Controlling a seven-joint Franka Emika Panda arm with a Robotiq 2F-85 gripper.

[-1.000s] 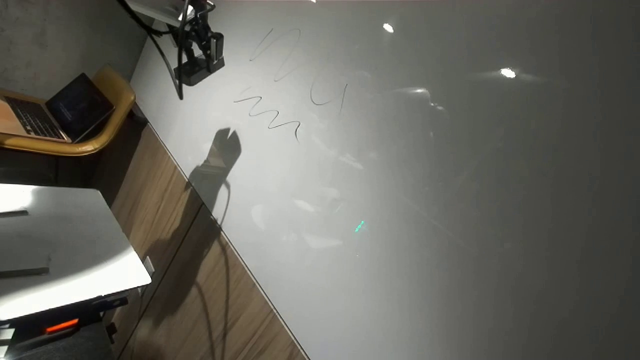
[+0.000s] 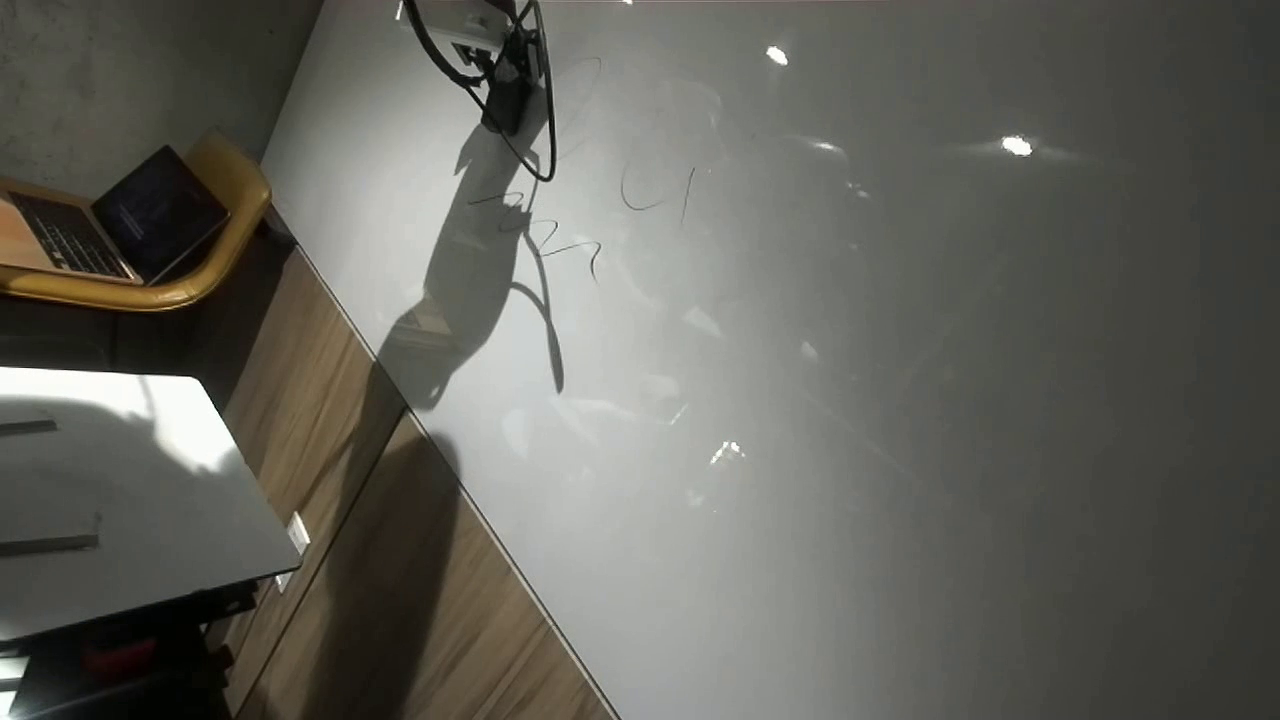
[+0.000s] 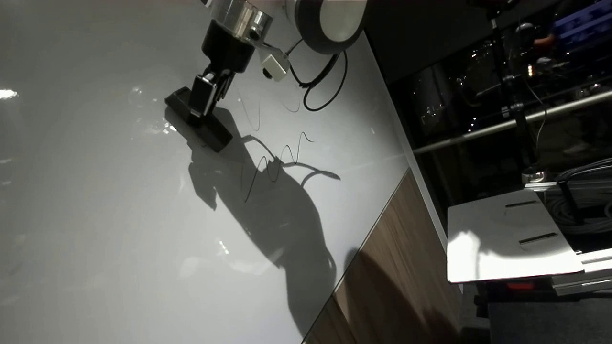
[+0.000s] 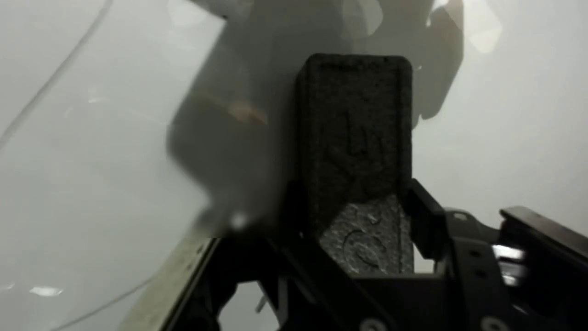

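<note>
My gripper (image 3: pixel 202 110) is shut on a dark rectangular block, which looks like a board eraser (image 3: pixel 216 136). In the wrist view the eraser (image 4: pixel 358 121) juts out between the fingers, with faint raised marks on its face. It is close to the glossy white board (image 3: pixel 114 229); whether it touches cannot be told. A thin wavy line (image 2: pixel 548 253) and a curved stroke (image 2: pixel 639 208) are on the board. Exterior view 1 shows the eraser (image 2: pixel 504 114) near the top, partly behind a cable.
The arm's shadow (image 2: pixel 480 264) falls across part of the wavy line. Wood panels (image 2: pixel 396 576) border the board. A grey table (image 2: pixel 120 480) and a yellow chair (image 2: pixel 228 192) with a laptop (image 2: pixel 162 216) stand at the left. Most of the board is clear.
In exterior view 1, my gripper and the eraser have moved right and slightly up. The shadow now reaches over the wavy line, and the upper strokes are largely no longer visible.
</note>
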